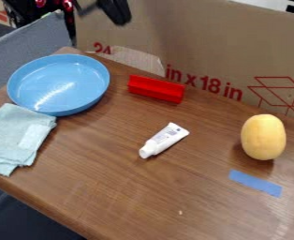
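Observation:
The black gripper (112,11) is mostly cut off at the top edge, high above the table, and its fingertips are too blurred and cropped to read. Below it lies a red block (156,89) on the wooden table, right of a blue plate (58,82). A white tube (164,140) lies near the middle, and a yellow oval object (263,137) stands at the right.
A light cloth (12,139) lies at the left edge, and a blue tape strip (255,183) at the right. A cardboard panel (213,42) walls the back. The front of the table is clear.

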